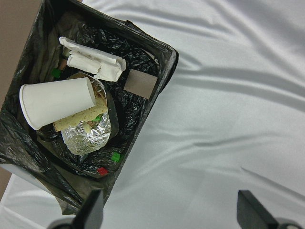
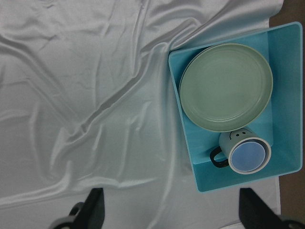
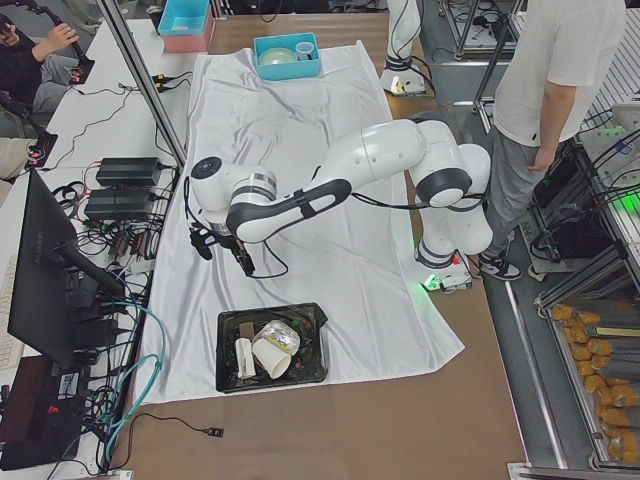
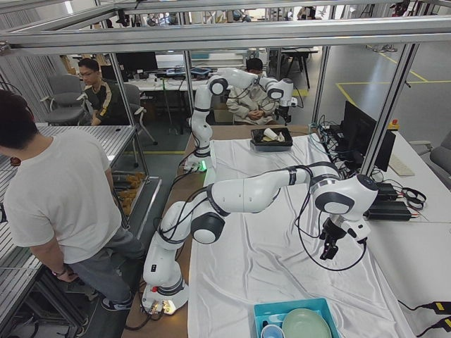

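Note:
A black lined bin (image 3: 225, 360) holds a white paper cup (image 1: 55, 102), crumpled foil (image 1: 86, 140), folded white paper (image 1: 95, 62) and a brown square (image 1: 140, 83). My left gripper (image 3: 222, 250) hangs over the cloth above the bin's far side, open, nothing visible between its fingers. At the other end, a blue tub (image 2: 288, 119) holds green plates (image 2: 226, 88) and a mug (image 2: 245, 155). My right gripper (image 4: 331, 243) stands open over the cloth beside the tub, empty between its fingertips in the right wrist view.
The white cloth (image 3: 280, 140) is clear between the two containers. A monitor (image 3: 40, 270), boxes and cables line one side, with a metal post (image 3: 145, 80) at the cloth's edge. A standing person (image 3: 545, 70) is on the other side.

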